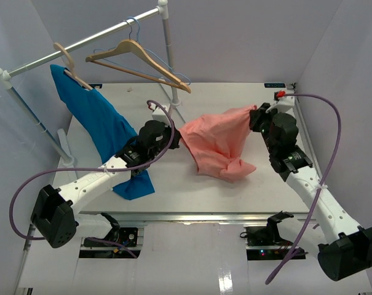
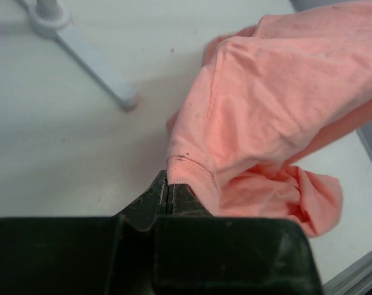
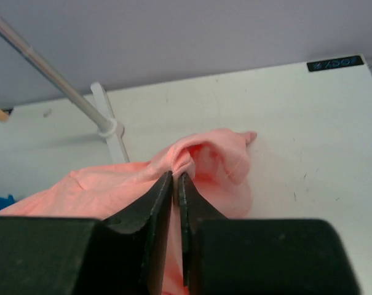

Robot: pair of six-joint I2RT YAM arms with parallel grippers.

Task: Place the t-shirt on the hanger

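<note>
The pink t shirt [image 1: 216, 147] is stretched between my two grippers, lifted partly off the white table, with a bunched lower part hanging near or on it. My left gripper [image 1: 176, 138] is shut on one edge of it, where a hem shows in the left wrist view [image 2: 170, 190]. My right gripper [image 1: 254, 120] grips another part, folded over the fingertips in the right wrist view [image 3: 176, 179]. A wooden hanger [image 1: 136, 52] hangs empty on the rail above, behind my left arm.
A white rack [image 1: 93, 37] stands at the left and back. A blue garment [image 1: 87, 110] hangs on another hanger at the left, its lower part on the table. A blue wire hanger is behind the wooden one. The table's right side [image 3: 315, 141] is mostly clear.
</note>
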